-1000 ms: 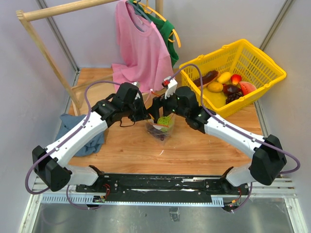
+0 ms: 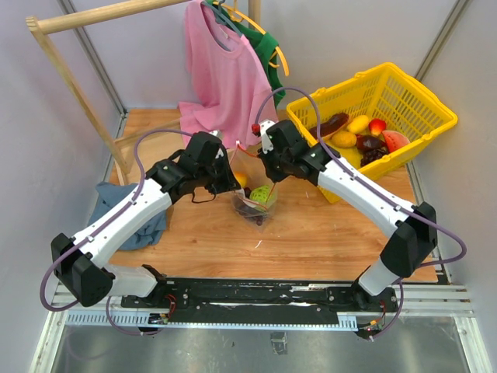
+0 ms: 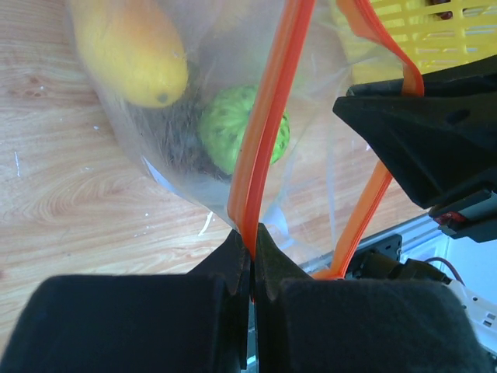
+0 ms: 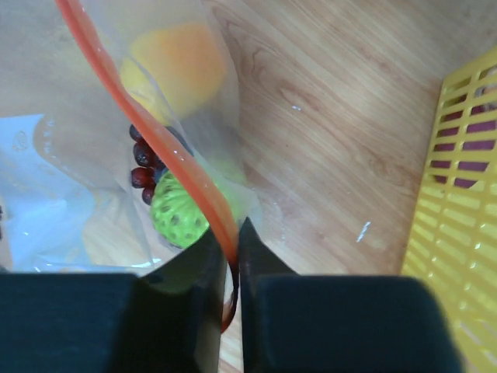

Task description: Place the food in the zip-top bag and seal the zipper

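The clear zip top bag (image 2: 252, 214) stands mid-table holding a yellow fruit (image 3: 132, 54), a green bumpy fruit (image 4: 178, 210) and dark grapes (image 4: 144, 177). Its orange zipper (image 3: 264, 132) runs along both sides of the mouth. My left gripper is shut on one zipper edge. My right gripper is at the other edge, the orange strip between its fingers; whether they grip it firmly I cannot tell.
A yellow basket (image 2: 419, 116) of toy food stands at the right. A wooden rack with hanging shirts (image 2: 217, 93) is behind, and a blue cloth (image 2: 136, 225) lies at the left. The front table is clear.
My right gripper has moved right, to the bag's right edge, and is turned differently. The left arm stayed still.
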